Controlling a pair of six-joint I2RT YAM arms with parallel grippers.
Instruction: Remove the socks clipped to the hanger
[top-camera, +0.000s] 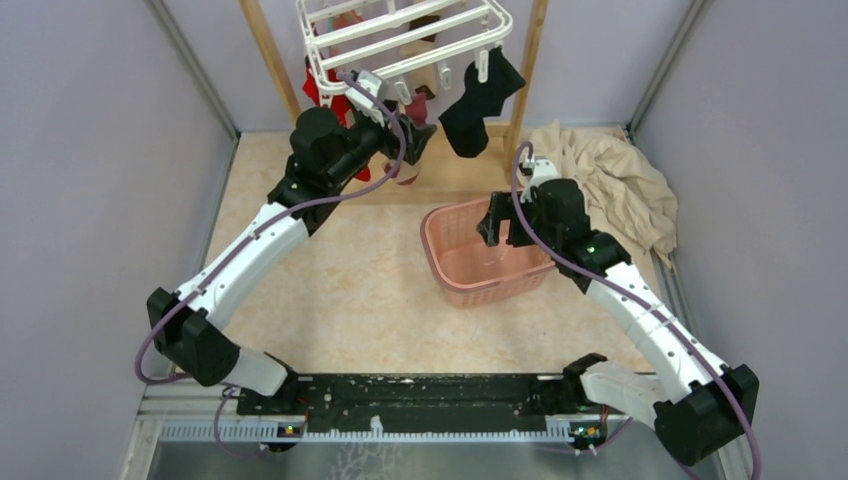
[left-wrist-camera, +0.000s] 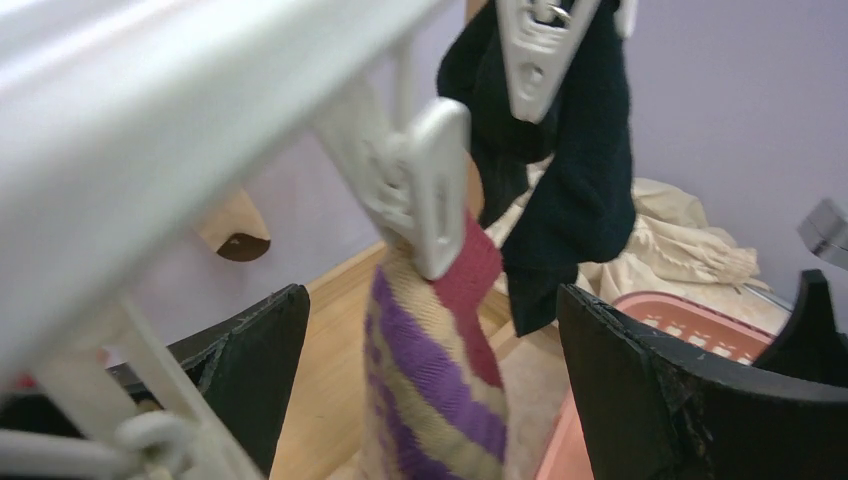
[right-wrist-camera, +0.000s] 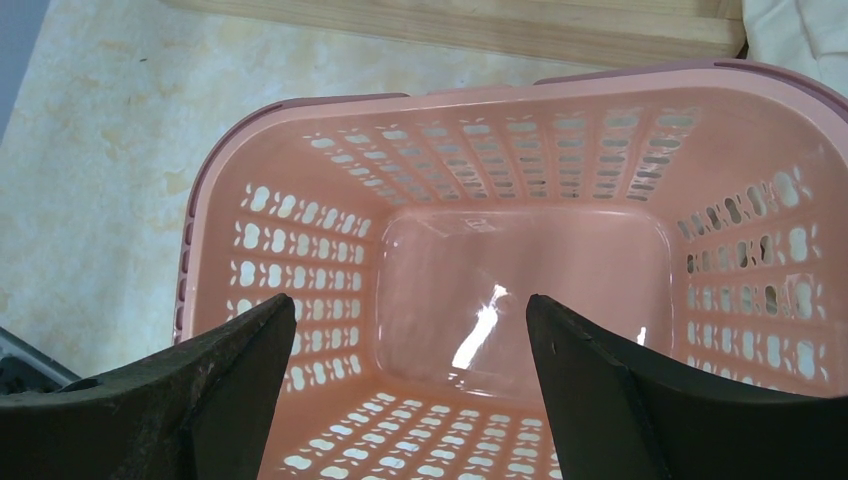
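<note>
The white hanger (top-camera: 420, 45) hangs at the top with several socks clipped to it. A purple-and-cream striped sock with a dark red part (left-wrist-camera: 430, 360) dangles from a clip (left-wrist-camera: 440, 190) in the left wrist view. My left gripper is open, its black fingers on either side of this sock, apart from it. To its right a black sock (top-camera: 482, 105) hangs from clips. A red sock (top-camera: 345, 105) is partly hidden behind my left arm. Above the empty pink basket (top-camera: 462, 290), my right gripper stands open, nothing between its fingers.
A crumpled beige cloth (top-camera: 615, 185) lies at the back right. The wooden frame (top-camera: 528, 60) holds up the hanger, whose bars pass close to my left gripper. Bare floor (top-camera: 340, 300) spreads left of the basket.
</note>
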